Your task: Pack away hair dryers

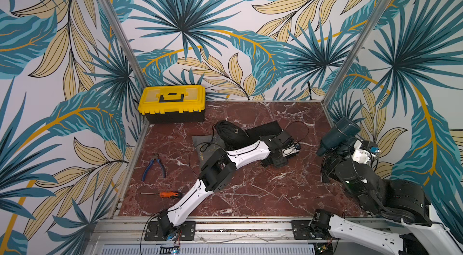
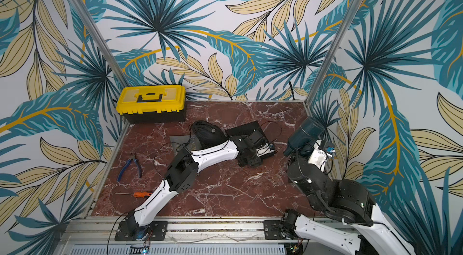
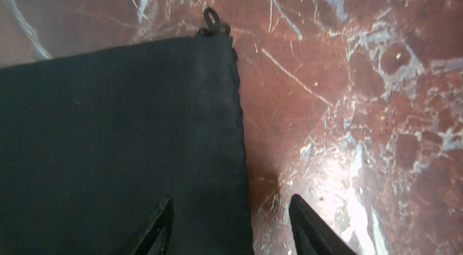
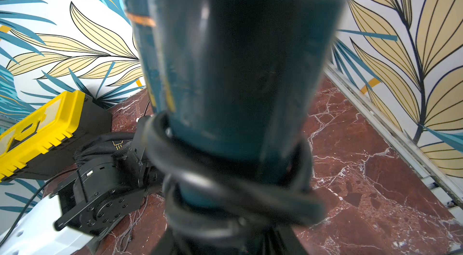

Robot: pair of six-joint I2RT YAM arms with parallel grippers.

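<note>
A flat black drawstring bag (image 1: pixel 262 127) (image 3: pixel 120 149) lies mid-table. My left gripper (image 1: pixel 284 156) is low over its edge, fingertips apart on either side of that edge. My right gripper (image 1: pixel 337 151) is shut on a teal hair dryer (image 1: pixel 340 132) (image 4: pixel 241 62), held up at the right, a black cord coiled round it. A second black bundle (image 1: pixel 226 132) with a logo lies behind the left arm on a grey pouch (image 2: pixel 176 140).
A yellow toolbox (image 1: pixel 171 103) stands at the back left. Blue pliers (image 1: pixel 154 168) and an orange screwdriver (image 1: pixel 168 194) lie at the left. The table's centre front and back right are clear.
</note>
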